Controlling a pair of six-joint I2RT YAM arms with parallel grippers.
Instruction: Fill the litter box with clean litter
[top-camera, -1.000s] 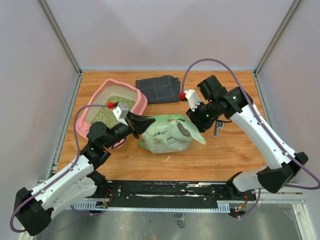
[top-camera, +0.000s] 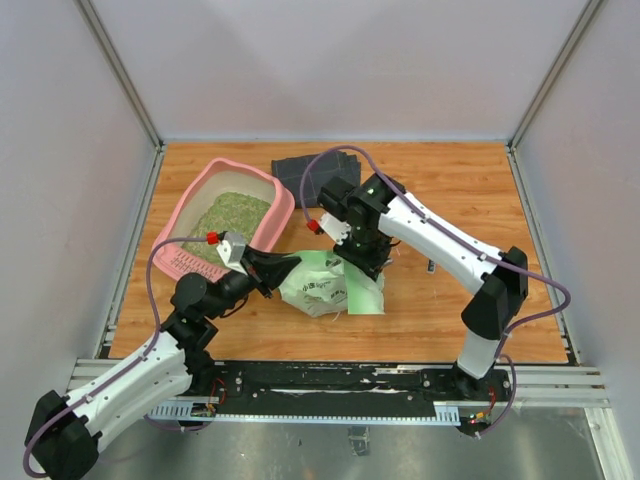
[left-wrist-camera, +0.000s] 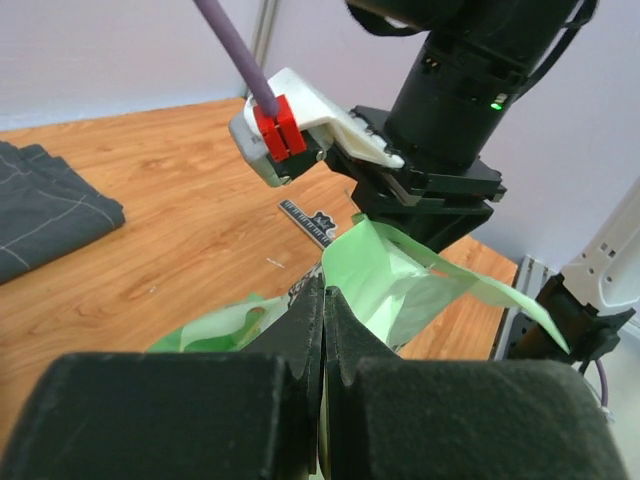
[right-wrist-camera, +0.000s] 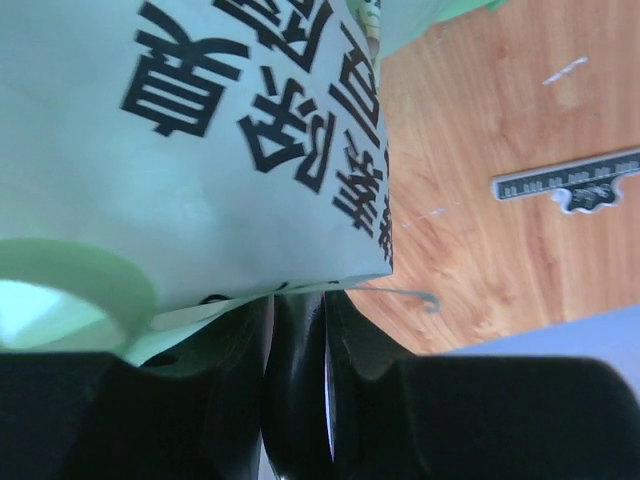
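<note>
A pale green plastic bag (top-camera: 316, 290) with printed lettering lies slumped at the middle of the table's front. At its left edge, my left gripper (top-camera: 298, 261) is shut, pinching the thin film. The right gripper (top-camera: 372, 274) is shut on the bag's right rim, where a flap hangs down toward the front. Close up in the right wrist view, the bag's printed side (right-wrist-camera: 250, 190) rises just past the fingertips. The pink litter box (top-camera: 281, 213) stands at the back left, holding greenish litter (top-camera: 232, 218). The bag's inside cannot be seen.
A folded dark grey cloth (top-camera: 295, 172) lies behind the bag, right of the litter box. A small black-and-white ruler-like piece (right-wrist-camera: 570, 180) rests on the table to the right. The table's back right is clear.
My right gripper has moved left and lower, drawing the bag's right side inward, so the bag is more bunched and lower. My left gripper has shifted slightly left and down.
</note>
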